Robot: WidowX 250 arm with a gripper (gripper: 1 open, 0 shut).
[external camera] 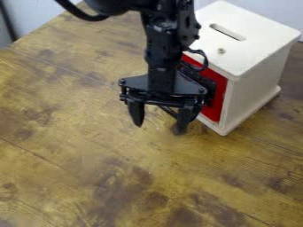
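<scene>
My black gripper (159, 119) hangs in the middle of the view, open, its two fingers pointing down with nothing seen between them. It stands in front of a white wooden box (246, 95) with a red front panel (214, 109). The arm hides most of that red front and the black handle on it; only part of a dark bar shows behind the gripper.
A wooden table (89, 168) fills the view, clear on the left and in the foreground. A slot and a bolt show on the box's top. A pale wall runs along the back.
</scene>
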